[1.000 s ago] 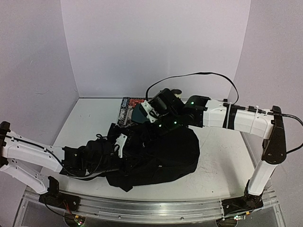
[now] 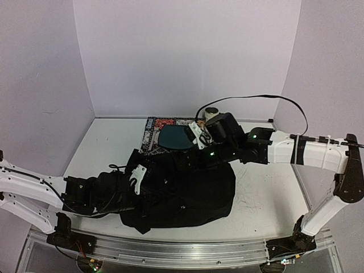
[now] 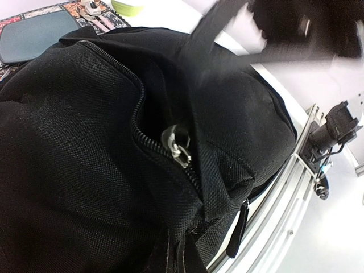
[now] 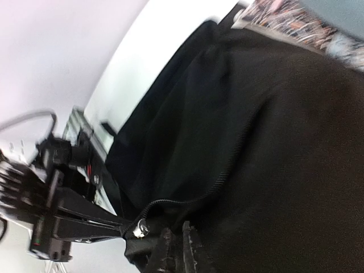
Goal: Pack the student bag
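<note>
The black bag (image 2: 199,196) lies on the table, its fabric bunched and its zipped mouth partly gaping. In the left wrist view a silver zipper pull (image 3: 181,153) sits on the zipper, clear of both grippers' fingers. My left gripper is shut on the bag's fabric at the corner by the zipper's end. My right gripper is over the bag, along the zipper. Its fingers stand close together against dark cloth, so whether anything is between them does not show.
Behind the bag, a teal flat case (image 2: 175,137) lies on a patterned cloth (image 2: 149,136). A pale cup (image 2: 211,112) stands at the back, partly hidden by the right arm. Table at the right and left back is clear; a metal rail (image 2: 182,247) runs along the front.
My right gripper moved right across the bag. The left gripper and the bag shifted slightly left.
</note>
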